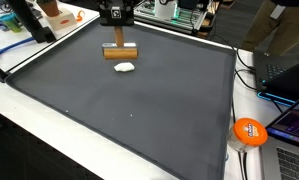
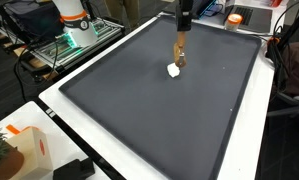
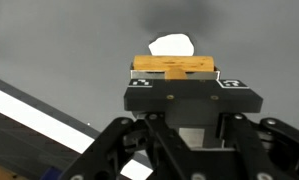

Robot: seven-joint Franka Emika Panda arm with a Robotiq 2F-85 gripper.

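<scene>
A T-shaped wooden tool (image 1: pixel 119 53) hangs upright, its wide head at the bottom and its handle (image 1: pixel 119 36) going up into my gripper (image 1: pixel 117 20), which is shut on it. In exterior view 2 the tool (image 2: pixel 183 50) shows nearly edge-on. A small white piece (image 1: pixel 124 67) lies on the dark board (image 1: pixel 139 110), just on the near side of the head. In the wrist view the white piece (image 3: pixel 171 45) sits beyond the wooden head (image 3: pixel 174 64), close to its edge. Whether the head touches the board is hard to tell.
The dark board is otherwise bare, with wide free room in exterior view 1 in front and to the right. An orange-lidded container (image 1: pixel 249 132) stands past its right edge. A laptop (image 1: pixel 283 82) and cables lie beyond.
</scene>
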